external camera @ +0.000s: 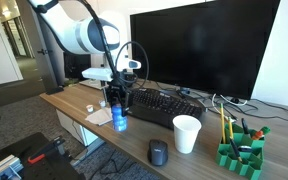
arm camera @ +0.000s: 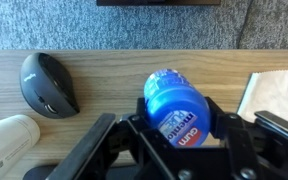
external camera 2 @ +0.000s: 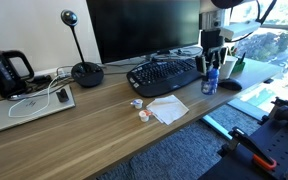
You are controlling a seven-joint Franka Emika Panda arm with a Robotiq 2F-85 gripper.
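A blue can (arm camera: 179,95) with a printed label is between the fingers of my gripper in the wrist view, close on both sides. Whether the fingers (arm camera: 212,118) still press on it or stand slightly off cannot be told. In exterior view 1 the can (external camera: 119,119) is upright at the desk's front part, my gripper (external camera: 118,98) directly over it and around its top. The second exterior view also has the can (external camera 2: 211,84) upright beneath the gripper, its base slightly above the desk.
To the can's right are a black mouse (external camera: 158,152), a white cup (external camera: 185,133) and a green pen holder (external camera: 241,157). A keyboard (external camera: 162,105) lies behind it. White paper (external camera 2: 167,109) and small white items (external camera 2: 144,115) are on the other side. The desk's front edge is close.
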